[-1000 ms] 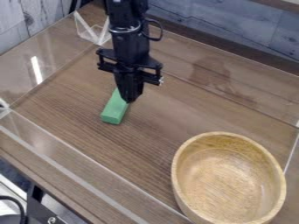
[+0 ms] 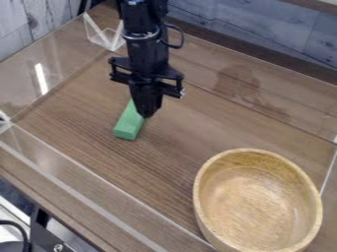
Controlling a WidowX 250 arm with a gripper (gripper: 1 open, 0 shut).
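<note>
A black robot arm reaches down from the top of the camera view, its gripper [image 2: 145,98] hanging over the upper end of a green block [image 2: 128,123] that lies on the wooden surface [image 2: 184,167]. The fingertips are dark and partly overlap the block in this view, so whether they touch it or how far apart they stand cannot be told.
A large round tan bowl [image 2: 257,202] stands at the lower right. The middle and upper right of the surface are clear. Walls border the back, and cables show at the left edge and lower left corner.
</note>
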